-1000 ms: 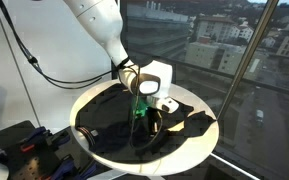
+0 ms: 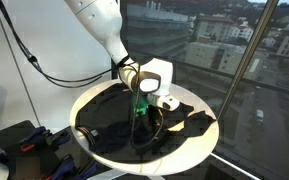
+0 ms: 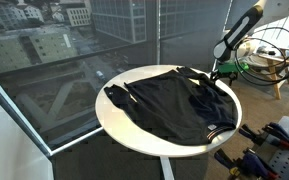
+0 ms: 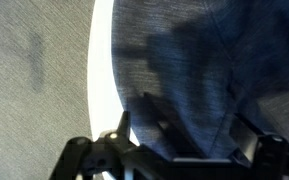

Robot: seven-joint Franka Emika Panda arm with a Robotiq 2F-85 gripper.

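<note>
A dark navy cloth, seemingly a garment [image 3: 174, 108], lies spread and wrinkled over the round white table [image 3: 124, 132]. In the wrist view its fabric [image 4: 169, 70] fills the middle and right, a seam running through it. My gripper is open above this cloth near the table's edge, its two fingers well apart at the bottom of the view. No cloth shows gripped between them. From the first exterior view, the white arm [image 2: 156, 75] bends over the table and the fingertips are hard to make out against the dark fabric.
Along the table's front edge a bare white rim [image 2: 189, 155] shows. Grey carpet [image 4: 34, 80] lies beyond it. Large windows [image 3: 114, 60] stand behind the table. A dark cable [image 2: 59, 78] hangs beside the arm.
The arm's white wrist has shifted very slightly to the right in the first exterior view. The cloth looks unchanged.
</note>
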